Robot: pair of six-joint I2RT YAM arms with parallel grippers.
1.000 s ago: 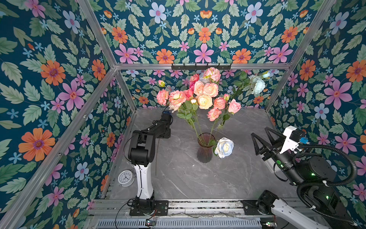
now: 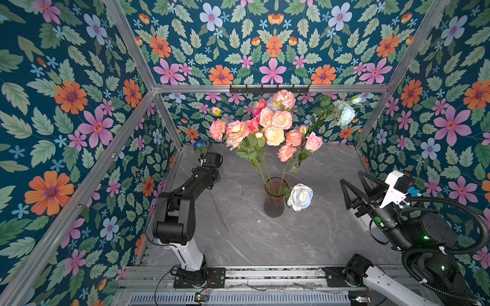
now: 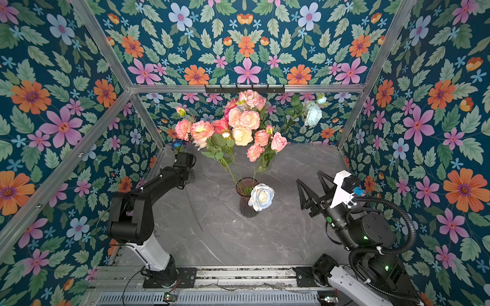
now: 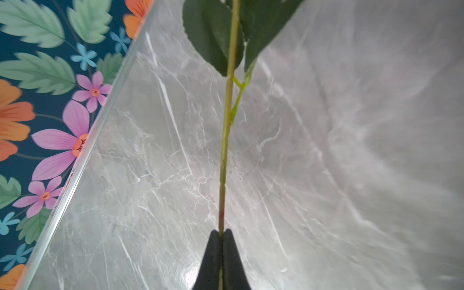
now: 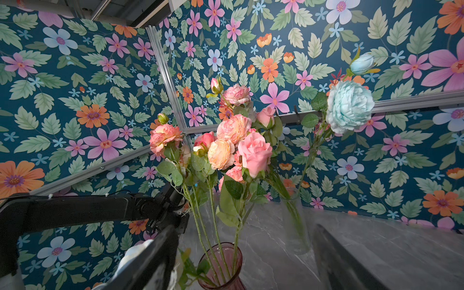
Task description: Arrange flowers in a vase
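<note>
A thin green flower stem [image 4: 223, 159] with dark leaves is pinched in my left gripper, whose fingers are closed around it. Its bloom, a blue patch [image 2: 198, 144], peeks out beyond the left arm's end in the top left view. At the table's middle stands the purple ribbed vase [image 2: 274, 206]. Pink, peach and coral flowers [image 2: 274, 127] rise from it, and a pale blue-white rose [image 2: 300, 196] leans over its right side. My right gripper [image 2: 351, 184] is open and empty, well to the right of the vase.
Behind the vase, a clear glass vase [image 5: 295, 222] holds stems with a pale turquoise flower [image 5: 350, 107]. Patterned walls and metal rails [image 2: 204, 88] enclose the table. The front and right parts of the tabletop [image 2: 306, 244] are bare.
The left arm has swung left, carrying the flower, and now covers the white clock. The right arm has barely shifted.
</note>
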